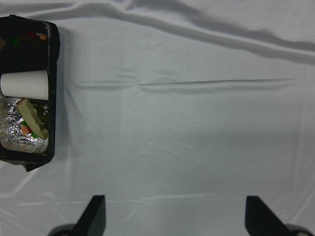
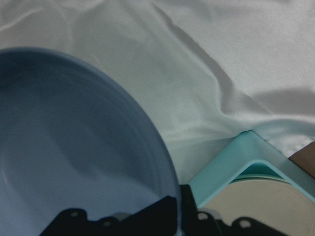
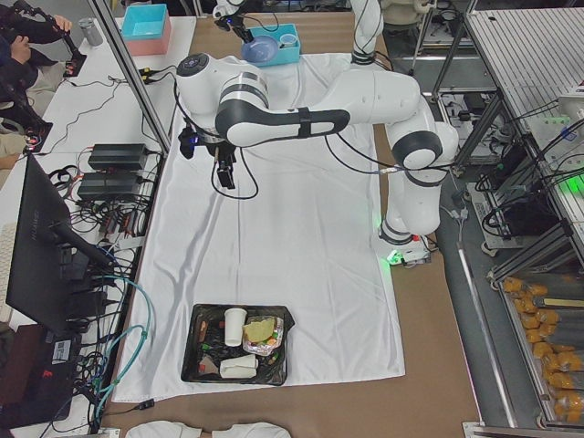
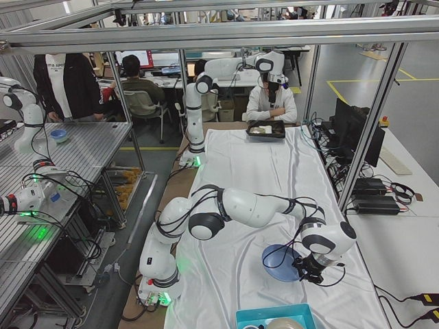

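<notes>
A blue bowl [image 4: 278,267] [image 2: 74,128] is lifted near a teal bin [image 4: 271,312] [image 2: 226,157] holding a pale round item [image 2: 261,206]; my right gripper [image 4: 309,271] is shut on the bowl's rim. My left gripper [image 3: 225,169] hangs open over the white cloth, nothing between its fingers. A black tray [image 3: 196,370] [image 4: 274,135] [image 1: 51,123] at the cloth's far end from the bin holds white cups [image 1: 24,83] and food in foil [image 1: 15,132].
A monitor, electronics boxes and cables line one side of the table. Aluminium frame posts and a metal bench with other arms stand around it. The middle of the cloth is clear.
</notes>
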